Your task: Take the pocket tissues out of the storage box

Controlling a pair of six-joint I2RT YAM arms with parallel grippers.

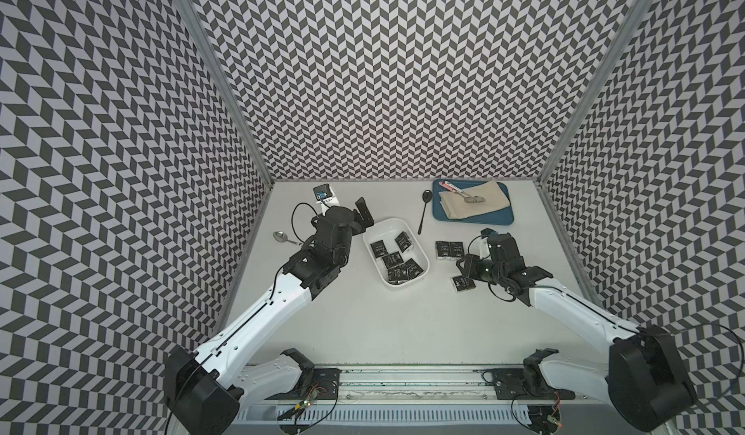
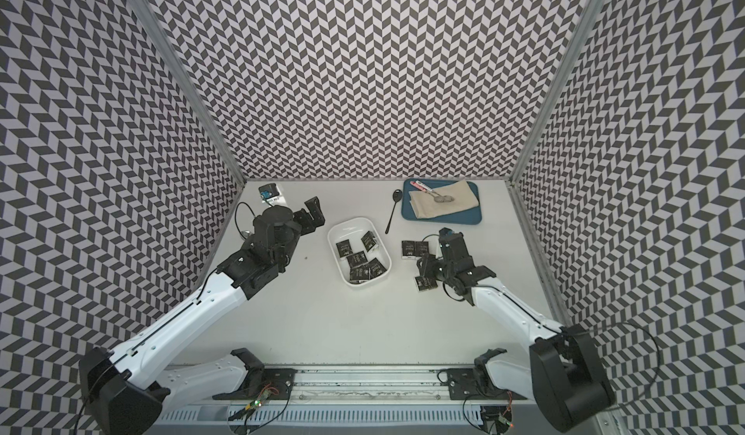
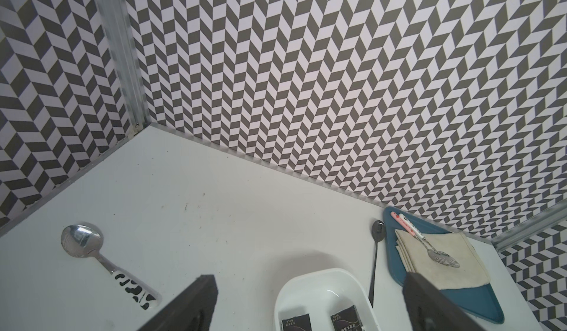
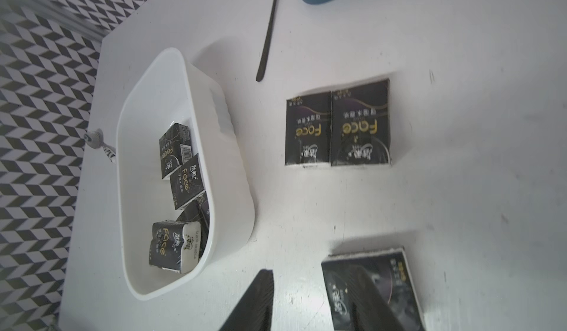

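The white storage box (image 1: 420, 250) stands mid-table with several dark pocket tissue packets (image 4: 171, 245) inside it. Two more packets (image 4: 360, 124) lie side by side on the table, right of the box. Closer to the front, a single packet (image 4: 378, 286) is flat on the table, partly covered by a finger of my right gripper. Those fingers are apart, with bare table and the packet's edge visible between them; they do not grip it. My left gripper (image 1: 360, 217) hangs by the box's far left side, fingers wide apart and empty.
A blue tray (image 1: 475, 217) with a folded cloth (image 1: 492, 194) and two spoons sits at the back right. A black spoon (image 1: 426, 198) lies left of it, and a metal spoon (image 3: 82, 239) at the far left. The front of the table is clear.
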